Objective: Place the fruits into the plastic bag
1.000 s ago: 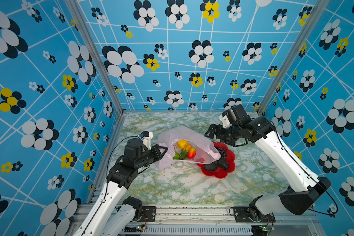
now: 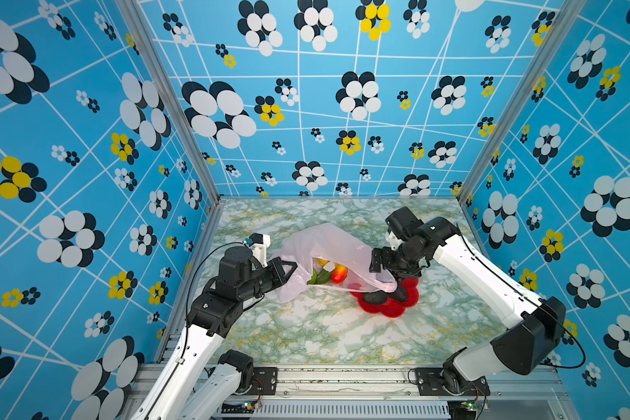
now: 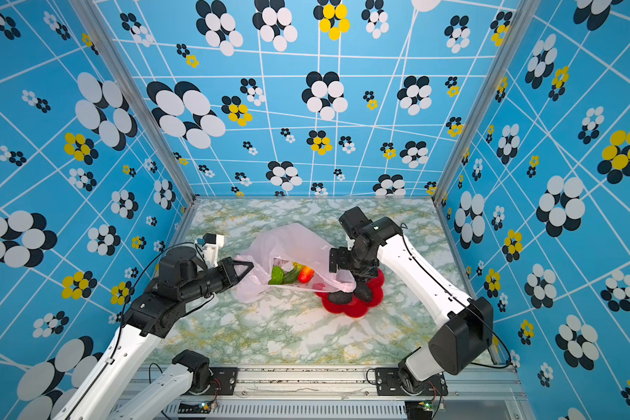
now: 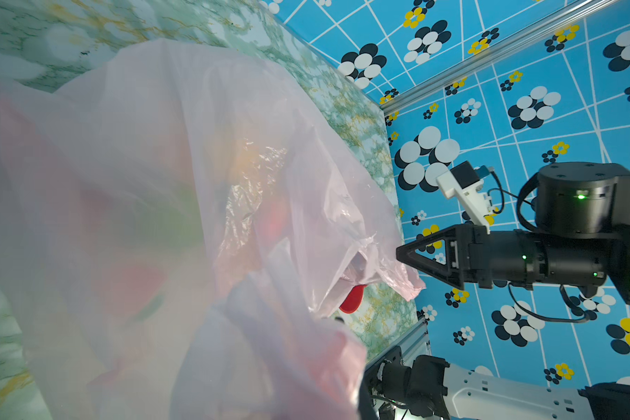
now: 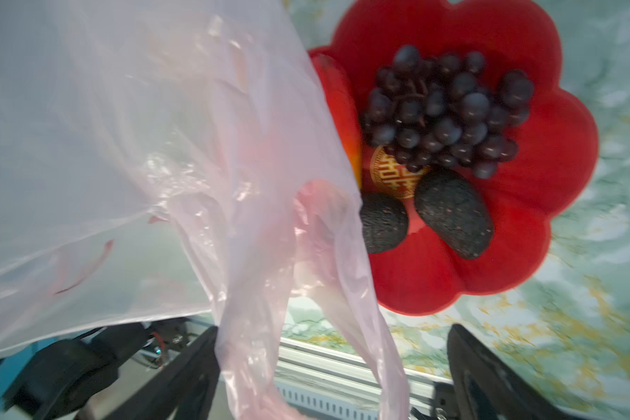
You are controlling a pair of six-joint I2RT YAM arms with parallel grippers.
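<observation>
The pale pink plastic bag (image 2: 329, 241) lies mid-table, mouth facing front, with a red-orange fruit (image 2: 338, 273) and a green one (image 2: 320, 277) showing inside. My left gripper (image 2: 289, 271) is shut at the bag's left side; thin bunched film runs into its fingers in the left wrist view. On the red flower-shaped plate (image 5: 511, 266) lie dark grapes (image 5: 444, 112) and two avocados (image 5: 455, 213). A red-and-yellow fruit (image 5: 341, 112) shows at the plate's edge, partly behind the film. My right gripper is open above the bag's right rim, loose film hanging between its fingers.
The bag's right end overlaps the plate. Bare marbled table (image 2: 308, 336) stretches in front of the bag and to the right of the plate. Patterned blue walls (image 2: 343, 98) enclose the table, and a metal rail (image 2: 343, 371) runs along its front.
My right gripper has come down and toward the front, onto the bag's right rim. It now covers the grapes in the top left view. The bag's upper film has sagged, hiding more fruit.
</observation>
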